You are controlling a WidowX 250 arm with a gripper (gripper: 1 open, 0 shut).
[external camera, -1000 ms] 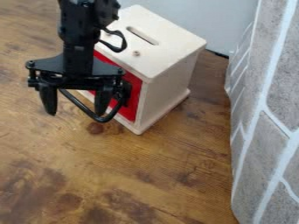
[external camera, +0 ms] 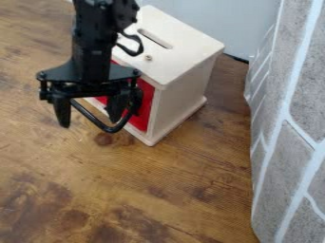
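A pale wooden box with a slot and small knob on its top and a red front panel stands on the wooden floor. My black gripper hangs in front of the box at its left, fingers pointing down and spread open, with the box's black bar handle visible between them. The arm and gripper hide much of the red panel and the box's left side.
A grey brick-patterned surface rises along the right side. A pale wall is behind the box. The wooden floor is clear in front and to the left.
My gripper has shifted slightly to the right since a second ago. The box has not visibly moved.
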